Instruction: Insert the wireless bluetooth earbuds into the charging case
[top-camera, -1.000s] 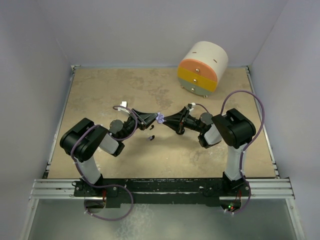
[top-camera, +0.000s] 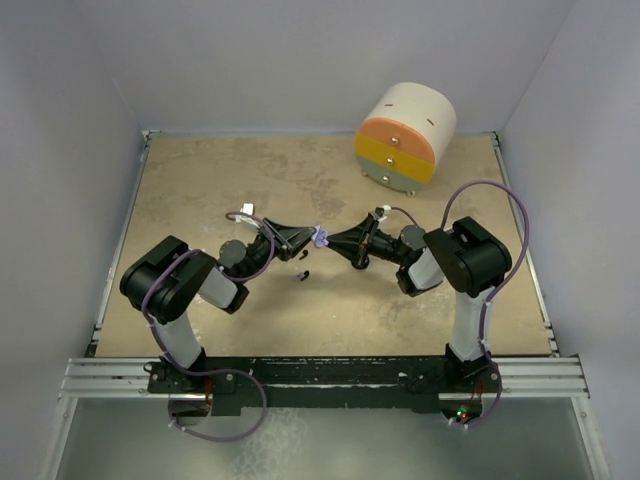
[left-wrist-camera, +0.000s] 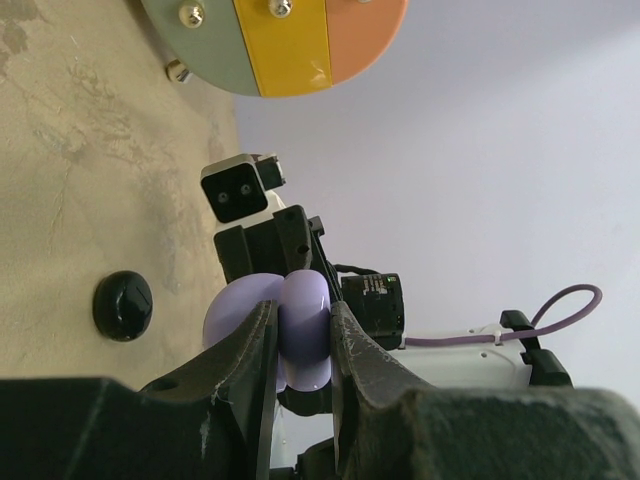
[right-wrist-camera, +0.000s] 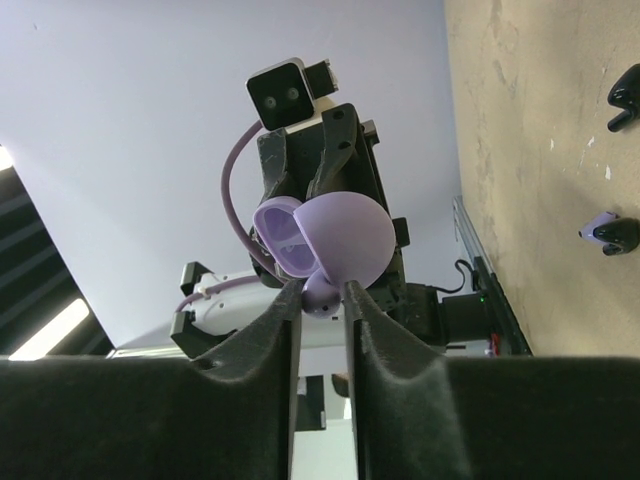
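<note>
A lilac charging case is held in the air between both grippers, its lid open and an empty-looking compartment visible in the right wrist view. My left gripper is shut on a lilac end of it. My right gripper is shut on a small lilac earbud, at the open case. On the table lie small dark earbuds, one with a lilac part, below the grippers in the top view.
A striped drum-shaped drawer box stands at the back right. A black rounded object sits on the table under the right arm. The back left and front middle of the table are clear.
</note>
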